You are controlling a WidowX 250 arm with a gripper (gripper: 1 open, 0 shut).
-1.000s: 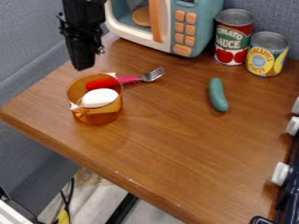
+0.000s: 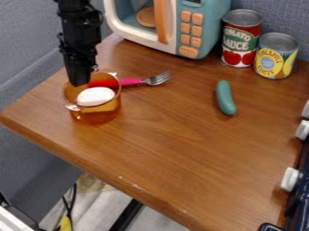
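My black gripper [image 2: 79, 70] points down at the left rim of an orange translucent pot [image 2: 96, 112] on the wooden table [image 2: 182, 171], its tip over the pot's back-left part. A white egg-shaped object [image 2: 96, 96] lies in the pot, with red partly visible behind. A fork with a pink handle [image 2: 133, 81] lies behind the pot. The fingers are too dark to tell whether they are open or shut.
A toy microwave [image 2: 172, 25], tomato can [image 2: 240, 41] and yellow can [image 2: 276, 58] stand at the back. A green cucumber-like object [image 2: 225, 97] lies centre right, a dark appliance [image 2: 294, 194] at the right edge. The front table is clear.
My gripper has moved down and slightly left, to the pot, now hiding part of its back rim and the red thing inside.
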